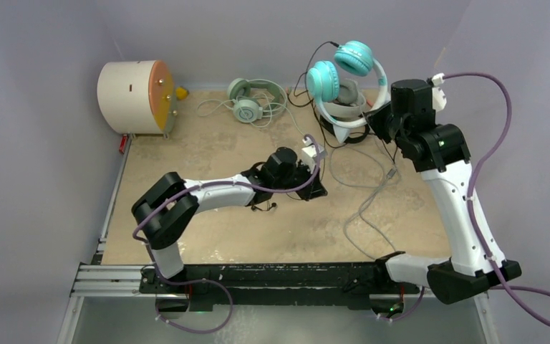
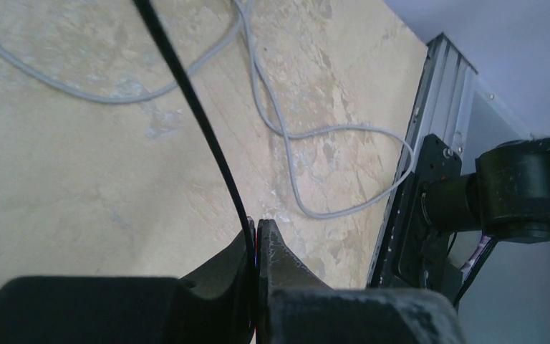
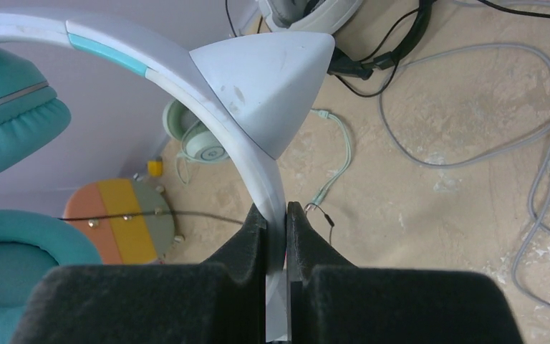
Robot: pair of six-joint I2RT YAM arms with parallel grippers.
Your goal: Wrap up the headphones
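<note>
Turquoise headphones with a white headband point(image 1: 382, 80) hang in the air at the back right. My right gripper is shut on that headband, and both ear cups point(image 3: 14, 115) show left of it in the right wrist view. From one cup a thin black cable point(image 2: 197, 107) leads away; in the left wrist view it runs down between the fingertips of my left gripper, which is shut on it. Over the middle of the table, the left gripper sits in front of the headphones and to their left. Small black ends point(image 1: 263, 207) lie on the table beneath the left arm.
Pale green headphones point(image 1: 246, 109) with their cable lie at the back. Grey-white headphones point(image 1: 345, 109) lie under the held pair. A loose grey cable point(image 1: 362, 208) covers the right of the table. At the back left stands a white drum point(image 1: 125, 97). The front left is mostly clear.
</note>
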